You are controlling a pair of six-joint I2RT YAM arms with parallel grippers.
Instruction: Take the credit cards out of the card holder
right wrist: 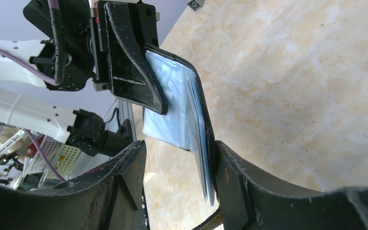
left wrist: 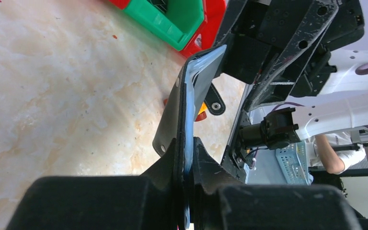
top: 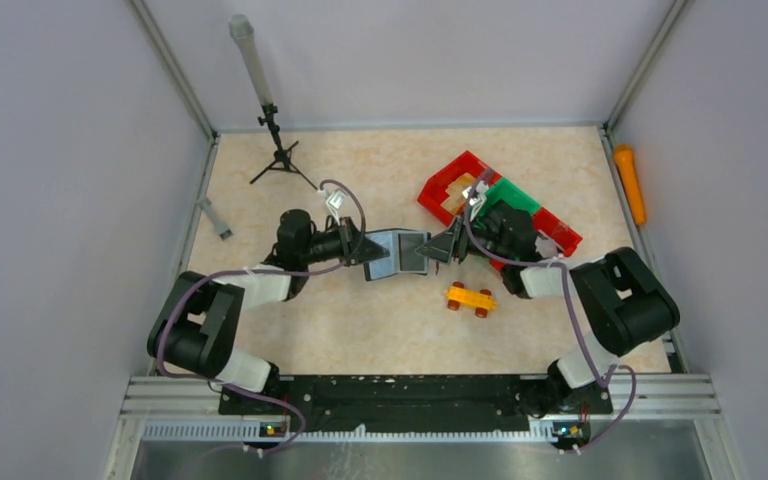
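Note:
The black card holder with a light blue lining [top: 410, 252] hangs opened between my grippers above the table. My left gripper [top: 365, 251] is shut on one side of it; in the left wrist view it stands on edge between the fingertips. My right gripper [top: 436, 250] is at the other side, part open; in the right wrist view the holder's edge [right wrist: 200, 139] reaches down between its fingers, near the right one. Whether any separate cards sit in the lining is unclear.
A red and green bin [top: 510, 195] stands behind the right arm. An orange toy car [top: 471, 298] lies in front of it. A tripod [top: 281, 155] stands at the back left. The front middle of the table is clear.

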